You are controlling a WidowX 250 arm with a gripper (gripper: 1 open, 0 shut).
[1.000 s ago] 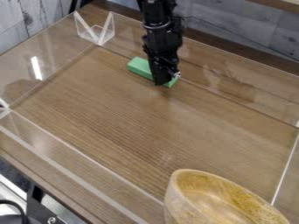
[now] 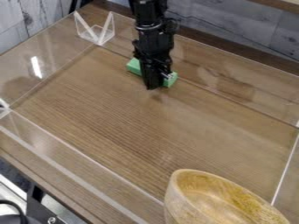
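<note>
The black robot arm reaches down from the top centre of the camera view, its gripper (image 2: 152, 77) low over a green object (image 2: 169, 80) on the wooden table (image 2: 117, 131). The arm hides part of the green object, which shows on both sides of the gripper. Whether the fingers are open or shut on it is too small and dark to tell.
A clear plastic V-shaped piece (image 2: 96, 28) stands at the back left. A large yellow bowl (image 2: 222, 197) sits at the front right. The table's left and front middle are clear, as is the right side behind the bowl.
The gripper has shifted slightly left and down over the green object, covering more of its middle. The other things stand as before.
</note>
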